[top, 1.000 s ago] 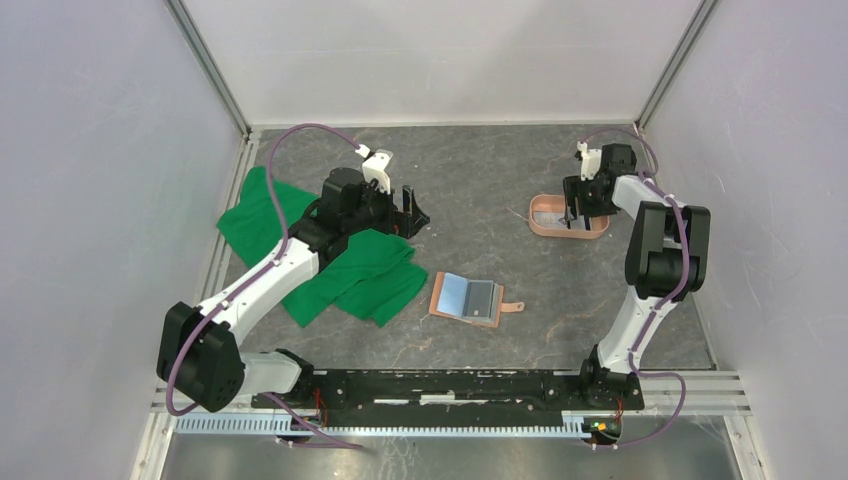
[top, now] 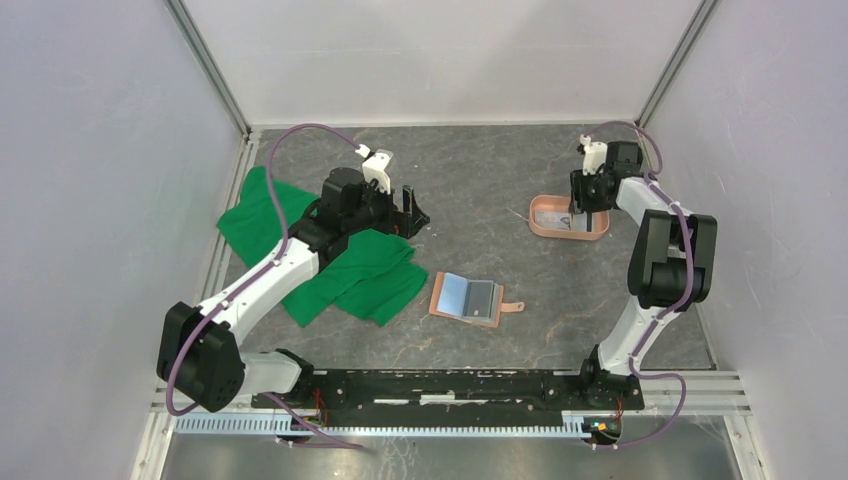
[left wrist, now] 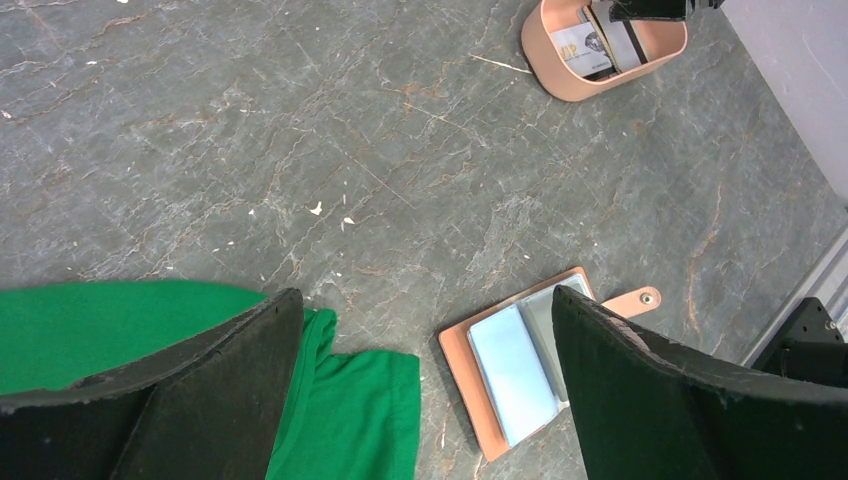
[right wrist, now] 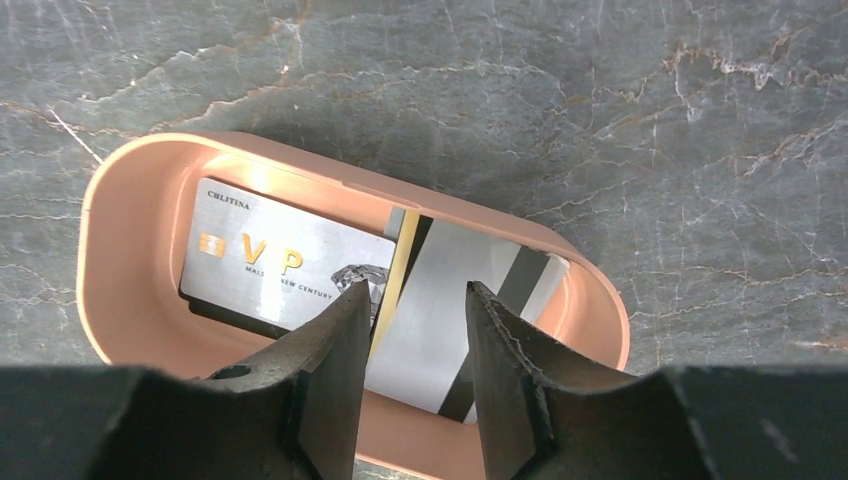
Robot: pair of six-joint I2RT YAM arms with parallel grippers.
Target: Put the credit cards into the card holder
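A salmon-coloured tray at the right holds the credit cards. In the right wrist view, a silver card with "VIP" lettering lies at its left. Beside it, a silver card with a dark stripe rests slanted, next to a gold card edge. My right gripper is over the tray with its fingers partway apart, card surface showing between them; whether they touch a card is unclear. The brown card holder lies unfolded at front centre. My left gripper stands wide open and empty above the table.
A crumpled green cloth spreads under and beside the left arm. The card holder's strap points right. Bare grey table lies between the holder and the tray, and the back centre is clear. A white wall stands close at the right.
My right gripper has shifted slightly to the right over the tray, and its fingers look closer together. The left arm, the card holder and the cloth have stayed put.
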